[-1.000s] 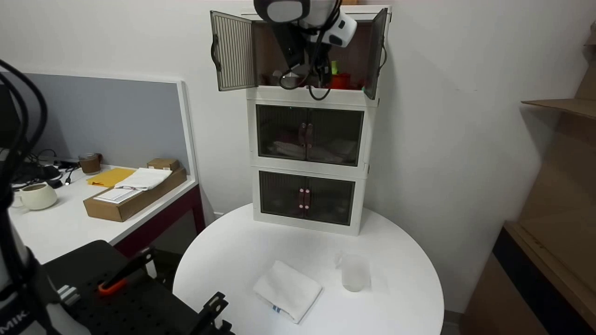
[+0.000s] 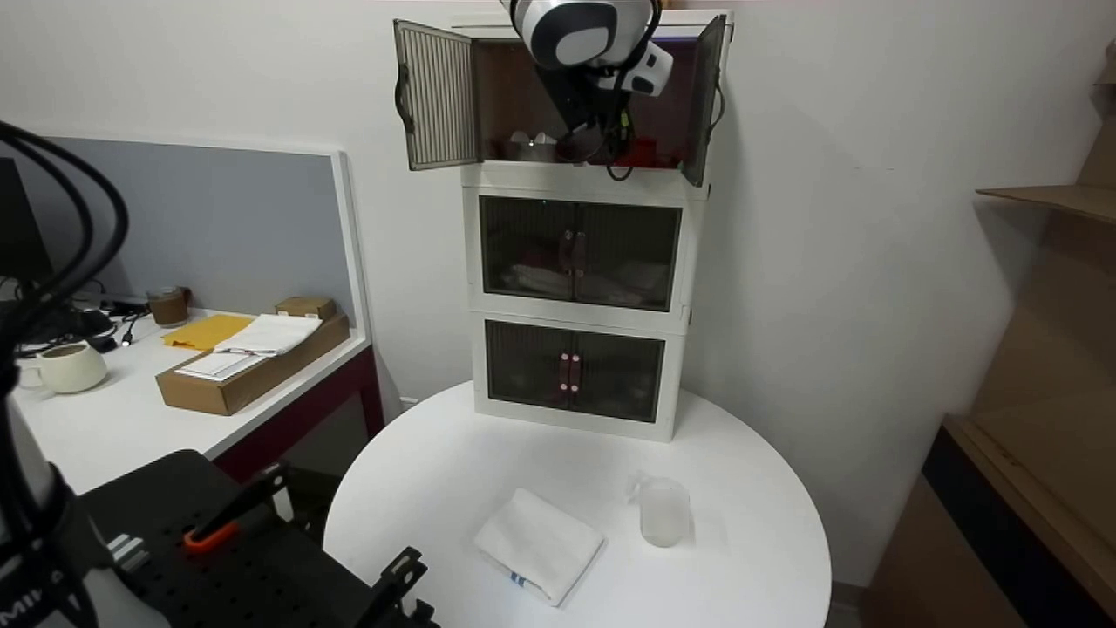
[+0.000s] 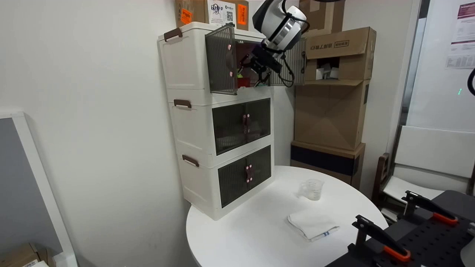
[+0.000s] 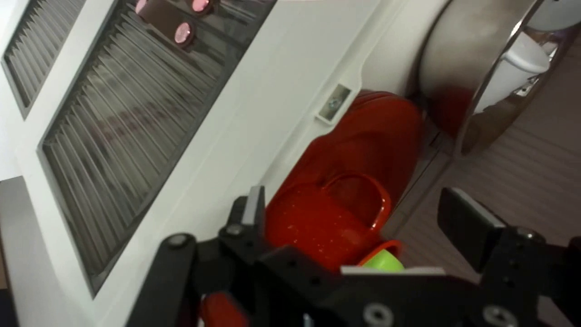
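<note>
My gripper reaches into the open top compartment of the white cabinet (image 2: pixel 575 180). It is open, one finger on each side of the view, with no grip on anything. Between and beyond the fingers, in the wrist view, lie red items: a red mug with a looped handle (image 4: pixel 376 201) and a larger red plate (image 4: pixel 376 125) behind it. Something bright green (image 4: pixel 385 261) shows beside them, partly covered by the gripper. A metal bowl (image 4: pixel 463 60) with white pieces in it stands farther along the shelf. In the second exterior view a red item (image 3: pixel 243 82) shows beside my gripper.
Both top doors stand open, the left door (image 2: pixel 439 96) and the right door (image 2: pixel 707 99) flanking the arm. Lower doors are shut. On the round table (image 2: pixel 439 460) lie a folded white towel (image 2: pixel 540 546) and a clear measuring cup (image 2: pixel 664 513).
In the first exterior view the arm has shifted right and slightly down, from beside the red and green items to in front of them. The table items have not moved.
</note>
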